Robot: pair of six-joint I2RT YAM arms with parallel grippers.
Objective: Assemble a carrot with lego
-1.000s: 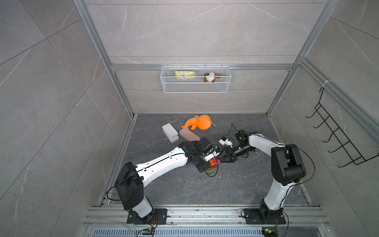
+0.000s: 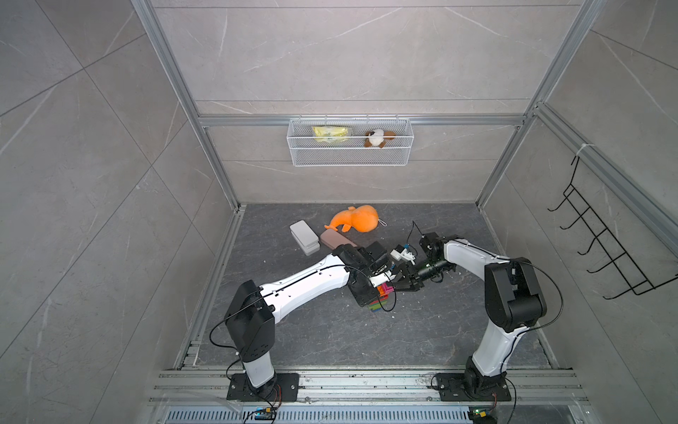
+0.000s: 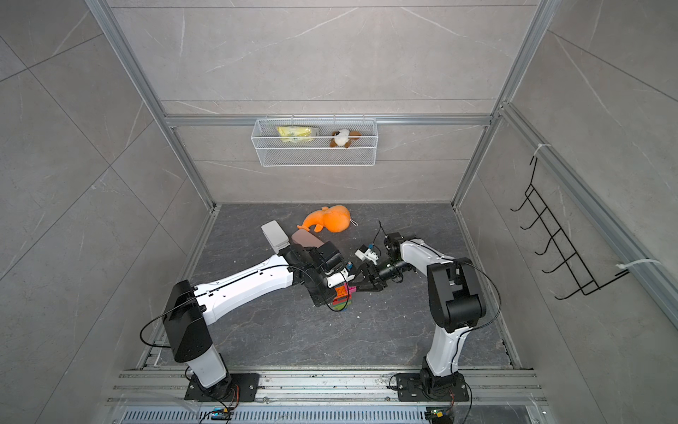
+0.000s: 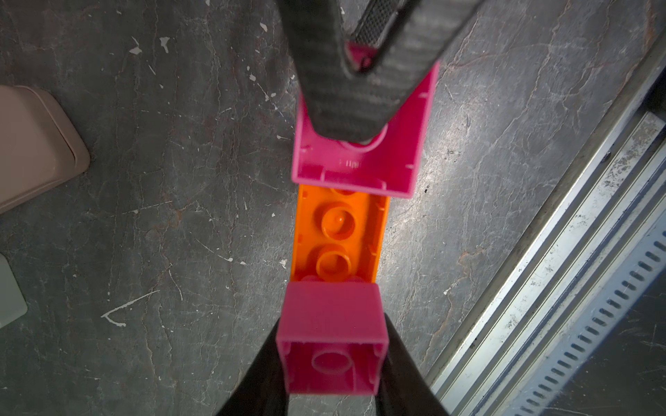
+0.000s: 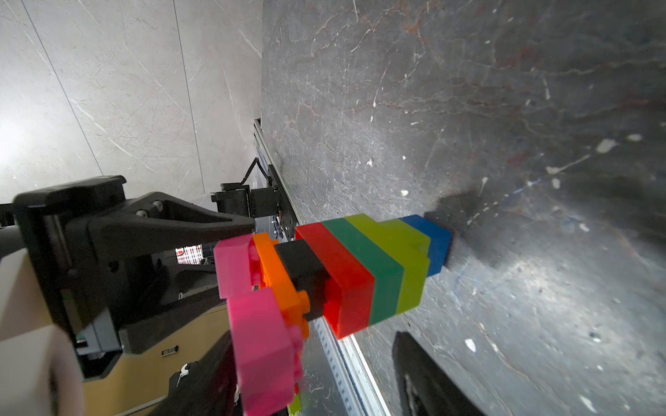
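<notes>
My left gripper is shut on a pink brick [image 4: 331, 308] joined to one end of an orange brick [image 4: 336, 239]. A second pink brick [image 4: 357, 163] sits at the orange brick's other end. In the right wrist view a black brick [image 5: 301, 263], red brick [image 5: 347, 287], teal brick [image 5: 378, 274], lime brick [image 5: 409, 260] and blue brick [image 5: 433, 239] extend from the orange one. My right gripper stands part open; its blurred left finger [image 5: 218, 381] is beside the nearer pink brick. Whether they touch, I cannot tell.
An orange plush toy [image 2: 358, 219], a white case [image 2: 304, 236] and a pink case [image 2: 337, 239] lie behind the arms. A wire basket [image 2: 349, 157] hangs on the back wall. The front of the table is clear.
The left arm has shifted slightly right with the brick assembly, and its gripper now covers part of the pink case. The right arm looks unmoved.
</notes>
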